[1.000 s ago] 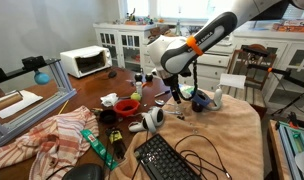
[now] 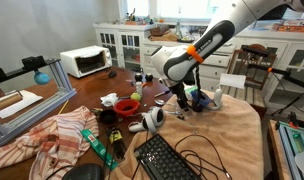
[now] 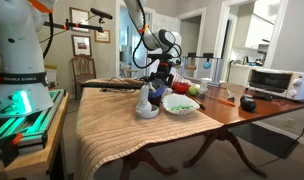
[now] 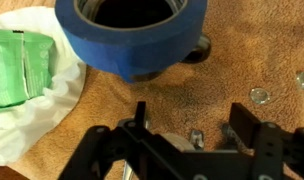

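My gripper points down at the tan cloth, its fingers apart with a clear gap between the tips. A round blue vessel (image 4: 132, 45) with a dark inside fills the top of the wrist view, just beyond the fingertips. Small metallic items (image 4: 196, 137) show low between the fingers, partly hidden by the gripper; what they are I cannot tell. In the first exterior view the gripper (image 2: 181, 101) is low over the table, left of the dark blue vessel (image 2: 200, 101). Whether it touches anything there is too small to tell.
A white bowl (image 3: 182, 109) holds a green packet (image 4: 19, 68), close to the blue vessel. A white bottle (image 3: 144, 99) stands nearby. A black keyboard (image 2: 167, 160), white VR controllers (image 2: 149, 122) and a red bowl (image 2: 126, 106) lie on the left. The cloth's right front is mostly clear.
The arm's wrist and gripper have shifted a little to the right in the first exterior view, closer to the blue vessel. The objects on the table look unmoved.
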